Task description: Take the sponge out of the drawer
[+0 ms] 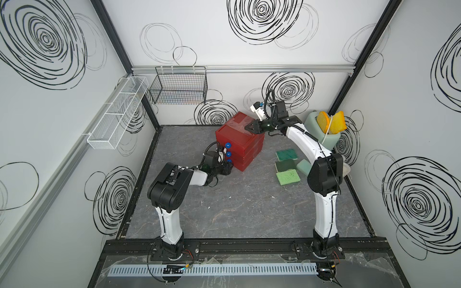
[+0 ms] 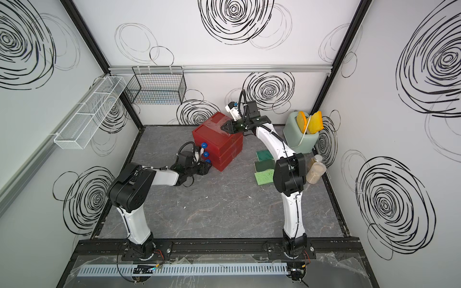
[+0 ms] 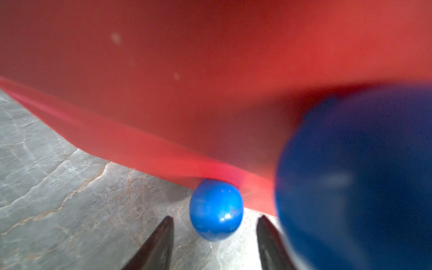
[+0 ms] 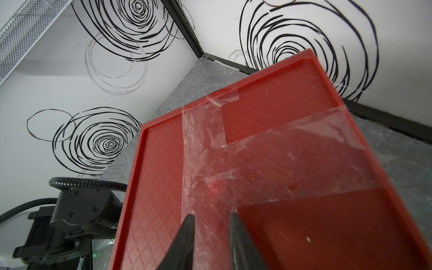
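Observation:
A red drawer unit point(image 1: 236, 135) stands at the back middle, its blue knobs point(image 2: 204, 145) along the front; all its drawers look shut. In the left wrist view the lowest blue knob point(image 3: 216, 210) shows between the tips of my left gripper, which is part open, with the knob a little beyond the fingers. A larger blue knob point(image 3: 355, 180) looms close on the right. Above the tape-covered top point(image 4: 274, 157) of the unit hovers my right gripper, its fingers apart and nothing between them. Inside the drawers is hidden, so no sponge there can be seen.
Green pads point(image 1: 286, 154) and a light green sponge point(image 1: 288, 177) lie right of the unit, near the right arm. A pale green bin point(image 2: 292, 136) and jars point(image 2: 316, 171) stand at the far right. The front middle of the table is free.

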